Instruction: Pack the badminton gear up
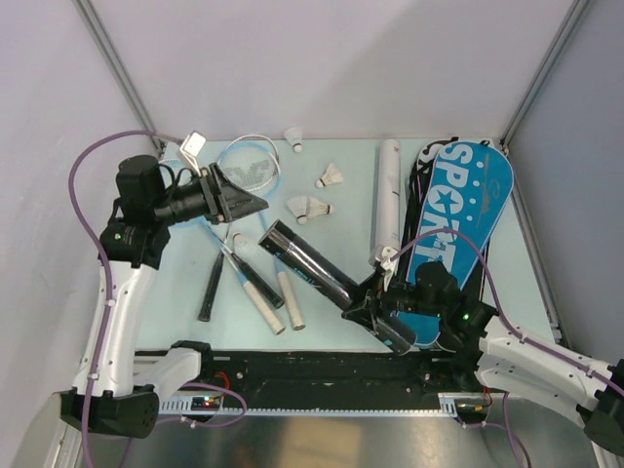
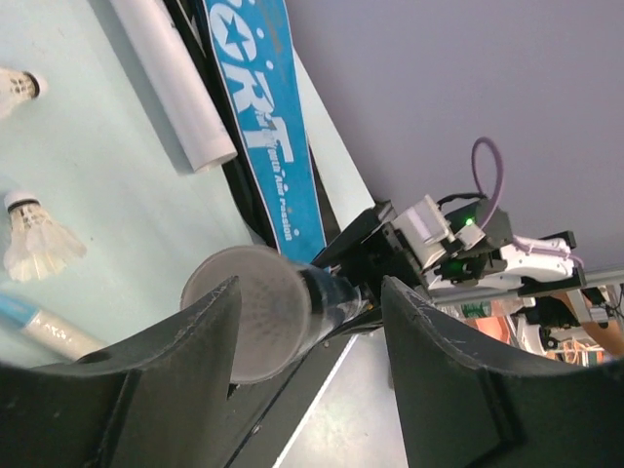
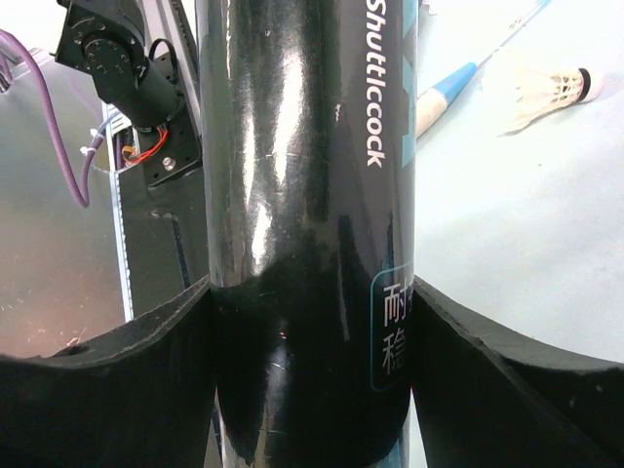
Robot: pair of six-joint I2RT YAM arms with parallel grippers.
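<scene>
A dark shuttlecock tube (image 1: 322, 268) hangs tilted over the front of the table, and my right gripper is shut around its body. Its pale round end (image 2: 255, 310) faces my left gripper, whose fingers stand apart with nothing between them, just short of that end. From above, the left gripper (image 1: 252, 203) is up and left of the tube's upper end. White shuttlecocks (image 1: 308, 208) lie scattered mid-table. Two blue-and-white rackets (image 1: 278, 258) lie at the left, heads away. The blue racket bag (image 1: 458, 200) rests at the right.
A long white tube (image 1: 387, 190) lies left of the bag. Shorter dark-gripped rackets (image 1: 212, 288) lie beside the blue ones. Bare table (image 1: 346, 258) shows in the middle. Walls rise at the back and both sides.
</scene>
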